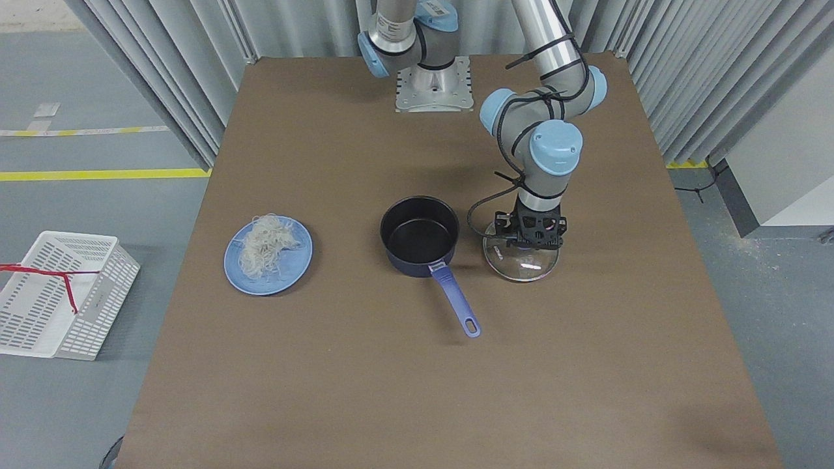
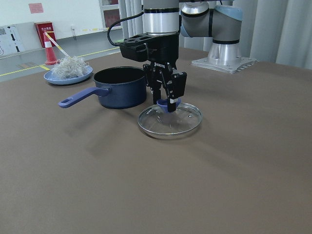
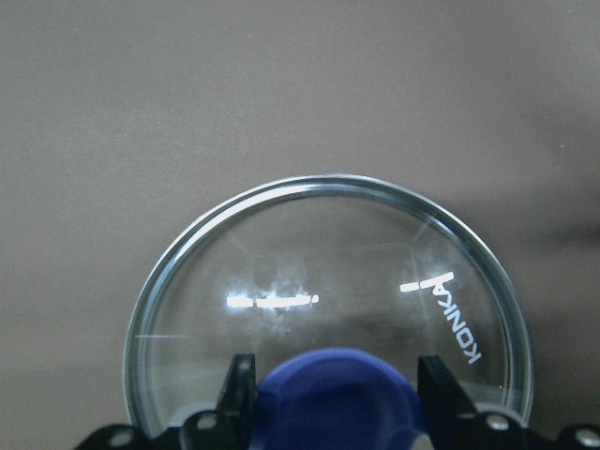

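A glass lid [image 1: 522, 268] [image 2: 169, 124] [image 3: 328, 253] with a steel rim lies on the brown table, right of a dark blue pot [image 1: 419, 233] [image 2: 122, 87] with a blue handle. My gripper [image 1: 531, 238] [image 2: 165, 103] is lowered over the lid, its black fingers on either side of the lid's blue knob [image 3: 337, 398]; whether they grip it tightly is hard to tell.
A blue plate [image 1: 295, 264] with white stringy strands sits left of the pot. An arm base [image 1: 434, 98] stands at the back. The front of the table is bare. A white basket [image 1: 101, 312] is on the floor to the left.
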